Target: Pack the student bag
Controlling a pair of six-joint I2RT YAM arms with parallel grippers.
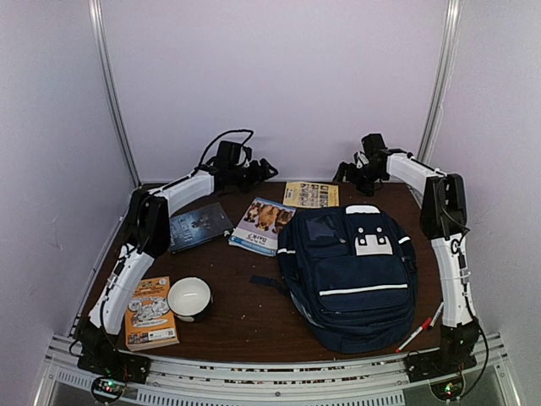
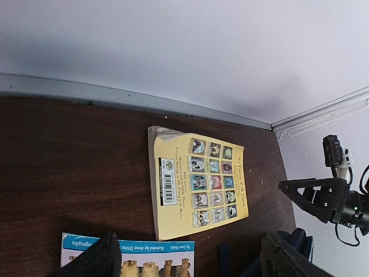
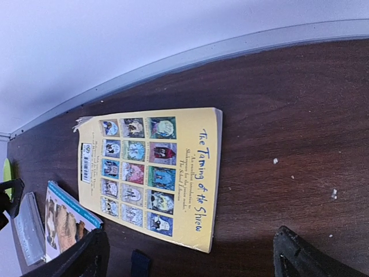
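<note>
A navy backpack point(image 1: 347, 296) lies closed on the right of the table. Behind it is a yellow book point(image 1: 311, 194), The Taming of the Shrew. Left of that lie a picture book point(image 1: 260, 227) and a dark book point(image 1: 199, 227). An orange book point(image 1: 150, 313) lies at front left. My left gripper point(image 1: 262, 169) hangs open at the back, above and left of the yellow book. My right gripper point(image 1: 346, 173) is open near that book's right end, with nothing between its fingers; the book shows below it in the right wrist view point(image 3: 150, 173).
A white bowl point(image 1: 189, 298) sits beside the orange book. Red-capped markers point(image 1: 416, 331) lie at the front right by the backpack. Bare table point(image 1: 245, 313) shows at front centre; walls bound the back and sides.
</note>
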